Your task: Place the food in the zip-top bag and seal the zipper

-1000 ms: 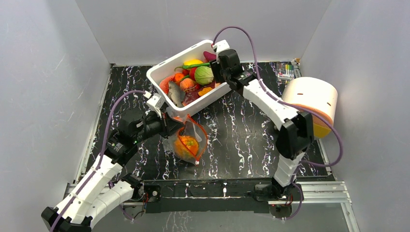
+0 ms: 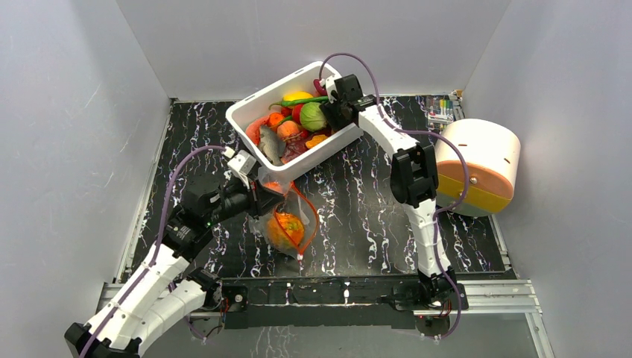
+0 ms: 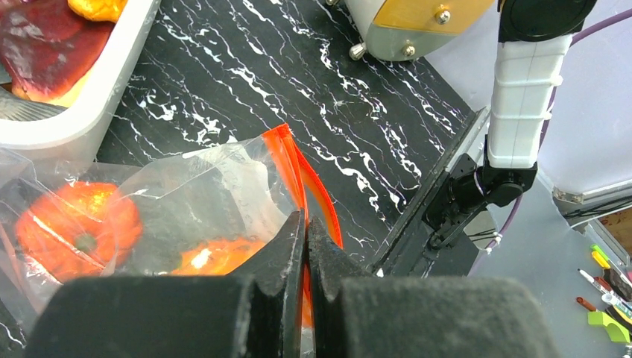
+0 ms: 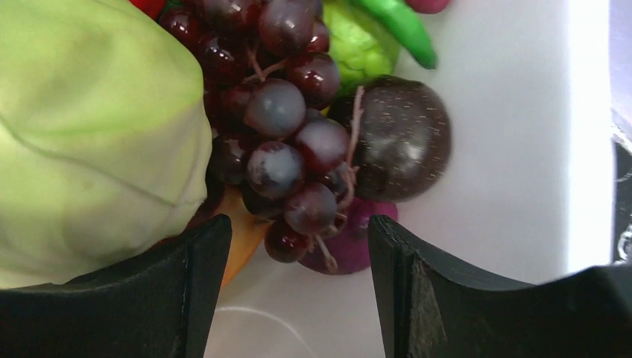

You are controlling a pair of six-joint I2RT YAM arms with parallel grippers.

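Note:
A clear zip top bag [image 2: 269,225] with an orange zipper edge [image 3: 286,160] lies near the table's middle, its mouth facing right. Inside show an orange pumpkin-like food [image 3: 78,227] and another orange piece [image 3: 216,256]. My left gripper is shut on the bag's orange rim. Over the right end of the white bin my right gripper points down, open. Dark grapes [image 4: 287,142] lie ahead of and between its fingers, not gripped. Close to its left finger is a pale green cabbage [image 4: 89,142]; a purple food [image 4: 358,242] sits under the grapes.
The white bin [image 2: 250,104] at the back holds several foods, including a grey fish [image 2: 270,144] and a green pepper [image 2: 302,101]. A cream and yellow box [image 2: 478,160] stands at right. Bare dark table lies between bag and box.
My right gripper has moved slightly left and lower over the bin, and its arm has swung left. The left gripper stays at the bag, whose mouth looks a little narrower.

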